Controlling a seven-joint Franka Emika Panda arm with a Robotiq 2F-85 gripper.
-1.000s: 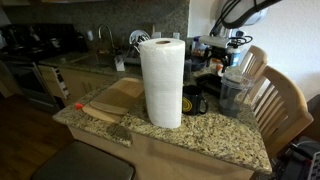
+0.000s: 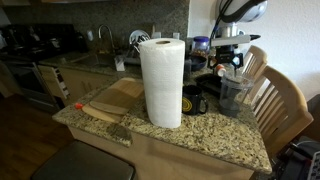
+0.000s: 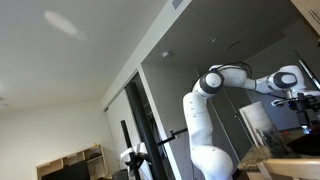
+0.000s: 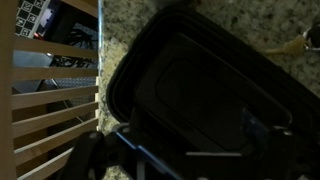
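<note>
My gripper shows at the bottom of the wrist view, dark against a black tray. Its fingers look spread wide, and nothing can be made out between them. The tray lies on the speckled counter below the gripper and looks empty, though it is in deep shadow. In exterior view 1 the arm reaches down at the back right, over the far end of the counter near the clear container.
A paper towel roll stands upright in front of a black mug. Cutting boards lie to its left. Wooden chairs line the right edge. Open counter shows at the front right.
In exterior view 1 my gripper has turned, staying in about the same place near the clear container. The counter objects look unmoved.
</note>
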